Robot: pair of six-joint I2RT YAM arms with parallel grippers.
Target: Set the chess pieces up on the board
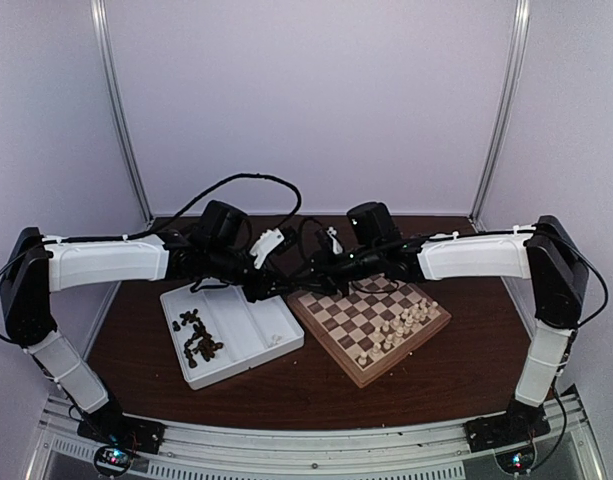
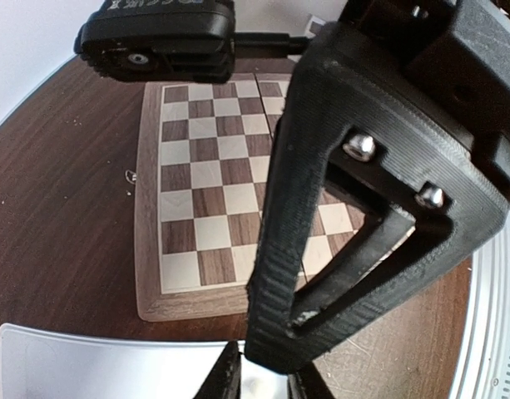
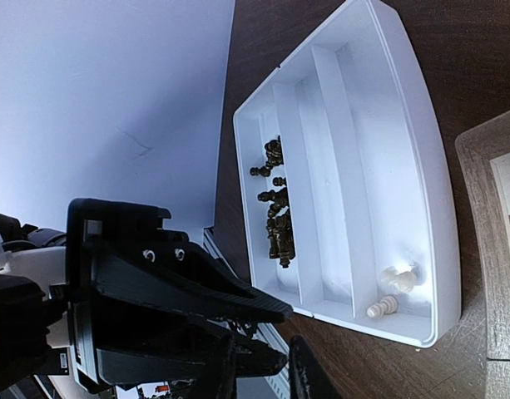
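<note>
My left gripper (image 1: 271, 285) and right gripper (image 1: 316, 278) meet at the centre, between tray and board, hiding each other's fingertips; their opening and anything between them is unclear. In the left wrist view the other gripper's black body fills the right side. The wooden chessboard (image 1: 336, 335) carries white pieces (image 1: 386, 335) along its near-right side. The white tray (image 1: 256, 355) holds dark pieces (image 1: 201, 340) in its left compartment; in the right wrist view two white pieces (image 3: 383, 306) lie in the compartment nearest the board.
Dark wooden table (image 1: 466, 370) is clear at the right and along the front. Pale walls surround it at the back and sides, with metal rails at the front edge.
</note>
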